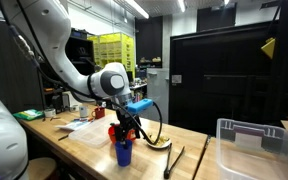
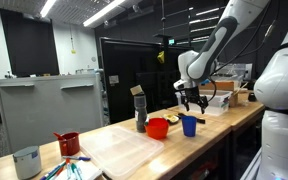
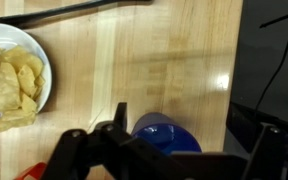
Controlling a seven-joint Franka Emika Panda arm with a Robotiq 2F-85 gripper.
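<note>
A blue cup [image 2: 189, 126] stands upright on the wooden table. In exterior view 2 my gripper [image 2: 191, 106] hangs just above it, pointing down, with a small space visible between. From the wrist, the cup's round rim [image 3: 164, 130] shows between and below the two dark, widely parted fingers [image 3: 115, 122]; nothing is gripped. In exterior view 1 the cup [image 1: 123, 153] appears below the gripper, whose fingers partly overlap its top.
A red bowl [image 2: 158, 129] sits near the cup. A plate of chips [image 3: 12, 85] and a dark utensil [image 3: 74, 12] lie farther off. A clear bin [image 1: 252, 148] stands at the right. Bare wood lies between the plate and the table's edge in the wrist view.
</note>
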